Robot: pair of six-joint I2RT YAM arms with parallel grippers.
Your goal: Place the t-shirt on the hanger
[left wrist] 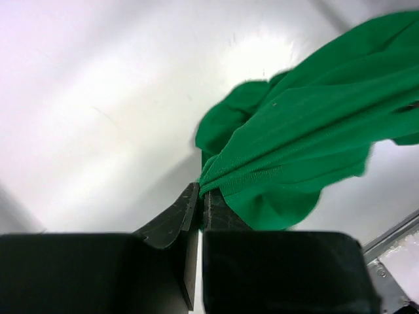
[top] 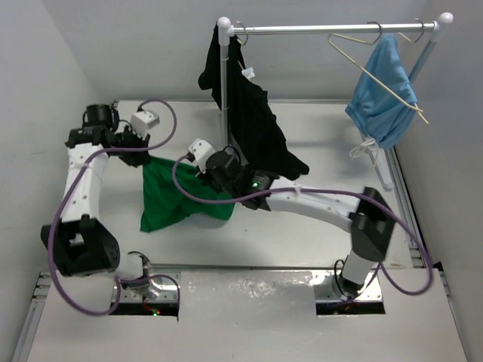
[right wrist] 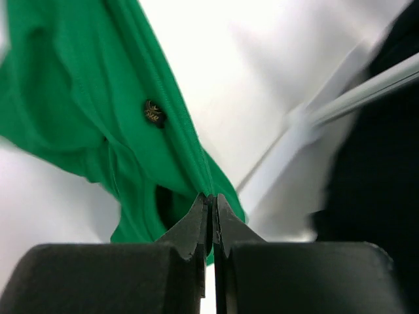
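The green t-shirt [top: 173, 196] is stretched between both grippers, its lower part spread over the white table. My left gripper [top: 137, 151], raised at the left, is shut on the shirt; in the left wrist view the cloth runs from its fingertips [left wrist: 200, 203] toward the upper right. My right gripper [top: 205, 170], at the centre, is shut on the shirt too, with a fold rising from its tips [right wrist: 209, 199]. A dark button or spot [right wrist: 155, 114] shows on the cloth. An empty pale hanger [top: 381, 83] hangs on the rail's right side.
The rail [top: 302, 30] spans the back. A black garment [top: 256, 136] hangs low beside my right gripper, and a light-blue garment [top: 381, 105] hangs at the right. The table's right middle [top: 332, 151] is mostly clear. Grey walls stand on both sides.
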